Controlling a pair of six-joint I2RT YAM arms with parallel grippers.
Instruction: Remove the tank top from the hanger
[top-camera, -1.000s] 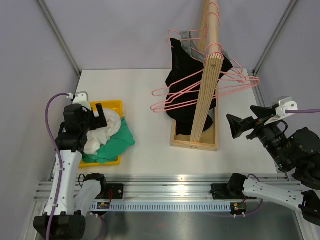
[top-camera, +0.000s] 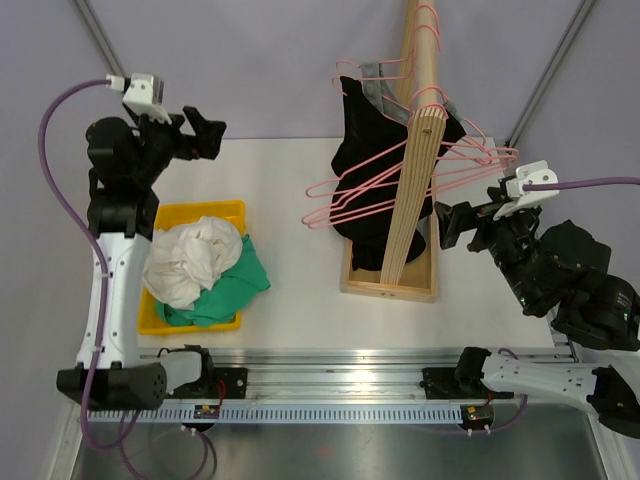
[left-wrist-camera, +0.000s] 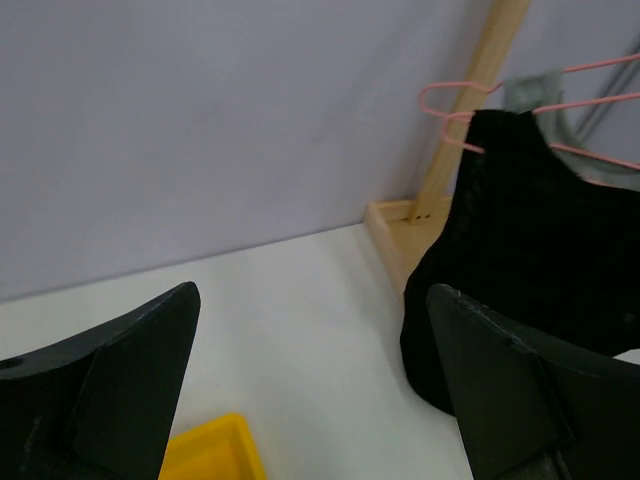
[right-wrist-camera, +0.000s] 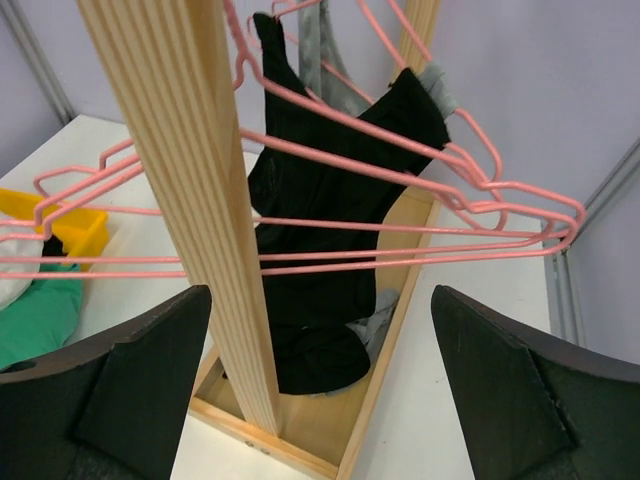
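A black tank top (top-camera: 365, 150) with grey straps hangs on pink hangers (top-camera: 350, 210) on a wooden rack (top-camera: 420, 180); in the left wrist view the black cloth (left-wrist-camera: 530, 240) is at the right. My left gripper (top-camera: 200, 135) is raised at the upper left, open and empty, apart from the rack. My right gripper (top-camera: 450, 225) is open at the right of the rack, facing the hangers and post, with nothing between its fingers.
A yellow bin (top-camera: 154, 315) holding white and green cloths sits at the left. The white table (top-camera: 290, 320) is clear between bin and rack. Walls enclose the sides and back.
My left gripper has risen from over the yellow bin toward the back of the workspace. My right gripper has moved up and left, closer to the rack.
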